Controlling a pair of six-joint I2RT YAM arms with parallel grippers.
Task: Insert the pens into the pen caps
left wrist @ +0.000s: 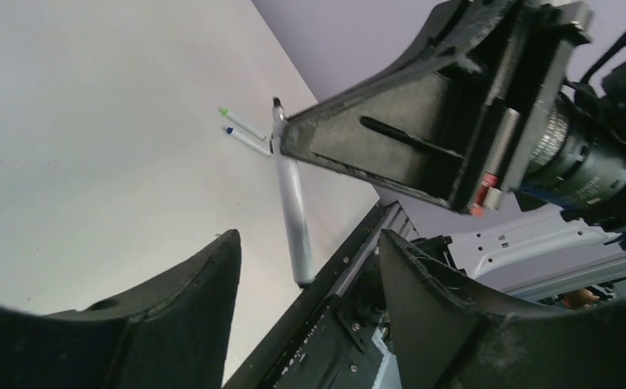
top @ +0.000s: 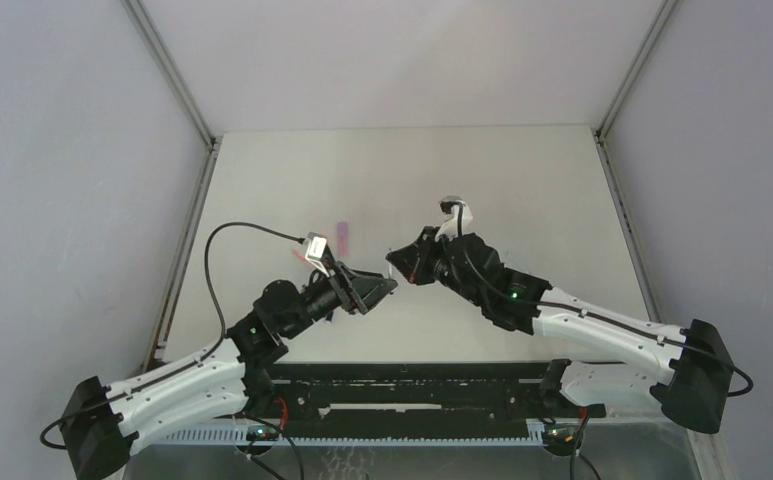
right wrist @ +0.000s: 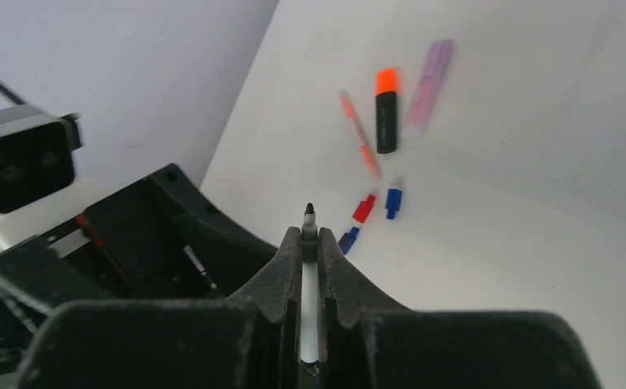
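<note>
A white pen (left wrist: 294, 211) with a dark tip hangs from my right gripper (top: 393, 261), pinched between its closed fingertips. In the right wrist view the pen (right wrist: 309, 308) stands in line with the right gripper. My left gripper is open, with the pen's lower end in the gap in that view; its fingers do not appear to touch it. Two more white pens, one green-ended (left wrist: 243, 121) and one blue-ended (left wrist: 249, 141), lie on the table. In the right wrist view lie small red (right wrist: 364, 208), blue (right wrist: 393, 202) and dark-blue (right wrist: 347, 241) pieces.
An orange-and-black marker (right wrist: 386, 109), a purple marker (right wrist: 430, 85) and a thin orange pen (right wrist: 360, 134) lie at the table's left side. The back of the table (top: 412, 160) is bare. The two arms nearly meet at the middle.
</note>
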